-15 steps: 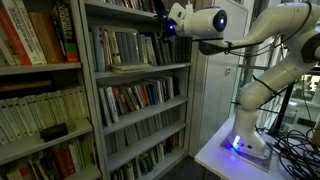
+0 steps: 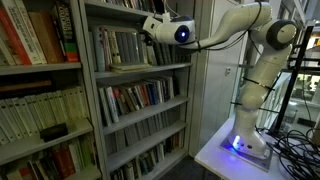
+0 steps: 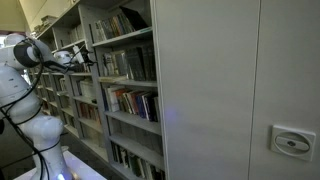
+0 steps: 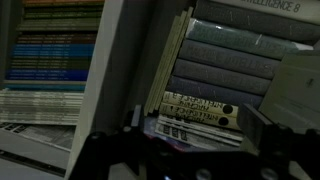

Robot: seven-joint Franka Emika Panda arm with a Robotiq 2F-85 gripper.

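My gripper is open, its dark fingers (image 4: pixel 133 118) set wide apart with nothing held between them. Beyond it in the wrist view lies a row of dark-spined books (image 4: pixel 222 60), turned sideways in the picture. Several thin pale volumes (image 4: pixel 168 65) stand beside that row. In exterior view 1 the gripper (image 2: pixel 148 27) is in front of the upper part of the bookcase, above a shelf of books (image 2: pixel 120 47). Exterior view 2 places the gripper (image 3: pixel 88 55) near the shelf fronts. Whether the fingers touch any book cannot be told.
A grey upright panel (image 4: pixel 112 75) divides the bays, with more books (image 4: pixel 45 55) past it. Lower shelves hold rows of books (image 2: pixel 140 97). The white table (image 2: pixel 225 160) by the arm's base looks mostly clear. A pale wall (image 3: pixel 225 90) adjoins the bookcase.
In exterior view 1, the arm's forearm has shifted left and lower and looks smaller, and the gripper has come down in front of the bookcase. The books show no visible movement.
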